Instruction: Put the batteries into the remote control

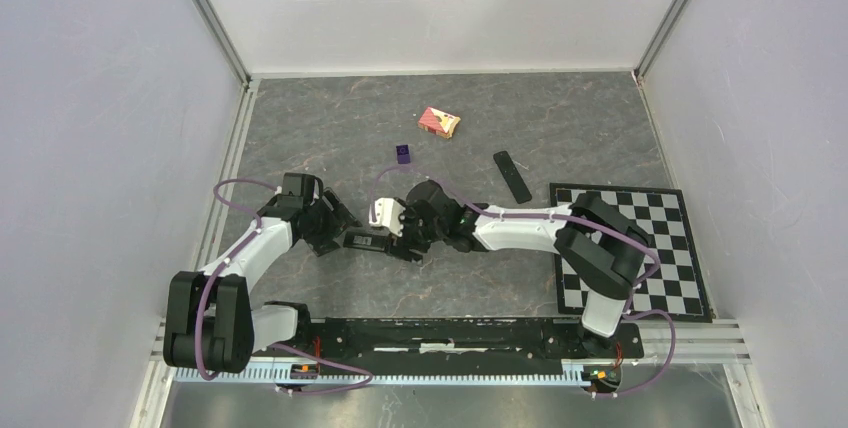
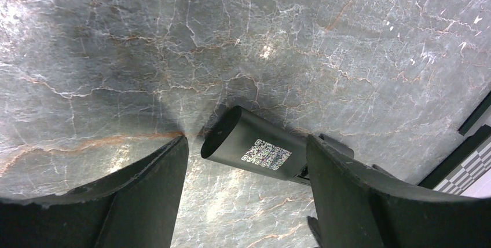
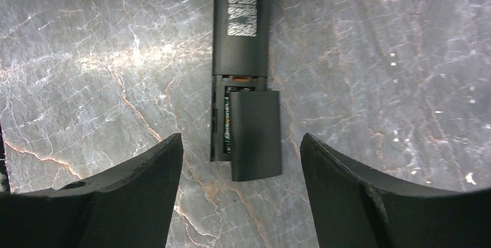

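Note:
The black remote [image 2: 263, 146] lies face down on the table, its battery bay partly uncovered, with a battery [image 3: 227, 117] visible inside. The loose cover [image 3: 255, 135] rests over the bay's right side, jutting past the remote's lower end in the right wrist view. My right gripper is open around that end, holding nothing. My left gripper is open at the other end, fingers apart with the remote between and beyond them, not gripped.
A red snack box [image 1: 438, 122], a small purple block [image 1: 403, 154] and another black bar [image 1: 512, 176] lie farther back. A checkered board [image 1: 665, 268] is at the right. The back of the table is mostly clear.

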